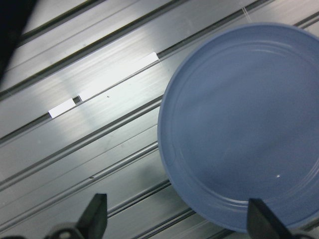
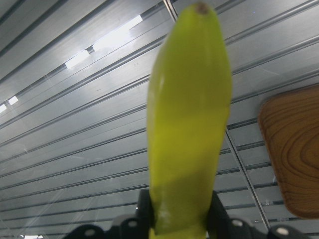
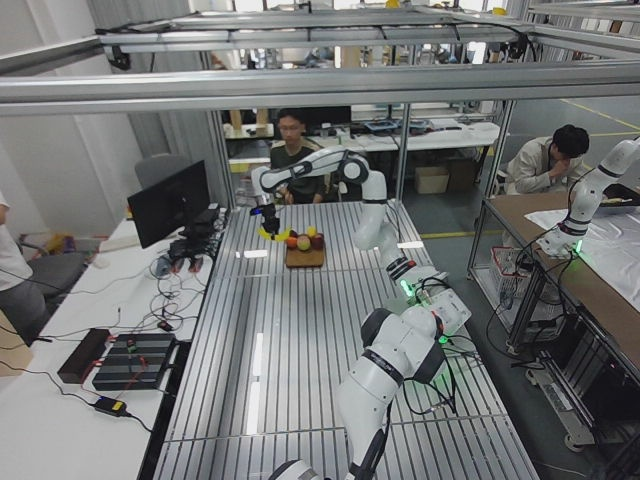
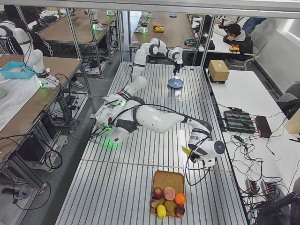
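Note:
A yellow banana (image 2: 187, 114) is held in my right gripper, shut on it; in the camera right view the banana (image 4: 186, 151) hangs beside a wooden tray (image 4: 161, 178) of mixed fruit, including an orange (image 4: 180, 198) and a lemon (image 4: 161, 211). The tray's corner (image 2: 289, 149) shows at the right of the right wrist view. My left gripper is over a blue plate (image 1: 239, 124) at the far end of the table, its fingers wide open with nothing between them.
The slatted metal table (image 4: 117, 187) is largely clear between tray and plate. Side desks hold electronics (image 3: 135, 362), cables and a monitor (image 3: 168, 205). Frame posts and beams surround the table, and people sit nearby.

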